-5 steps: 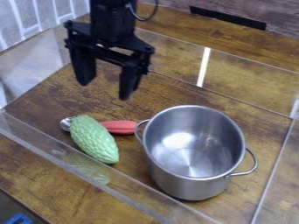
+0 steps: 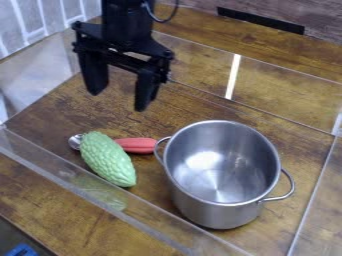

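Note:
My black gripper (image 2: 118,82) hangs in the upper left of the view, fingers apart with nothing between them, above the table. Below it a green bumpy vegetable, like a bitter melon (image 2: 107,160), lies on the wood. Behind that is a red-handled utensil (image 2: 135,145) with a metal end, partly hidden by the vegetable. A steel pot (image 2: 222,195) with two side handles stands to the right, empty.
A clear low wall crosses the near left and other clear panels edge the wooden table (image 2: 187,108). A white strip lies toward the back right. The wood behind the pot is bare.

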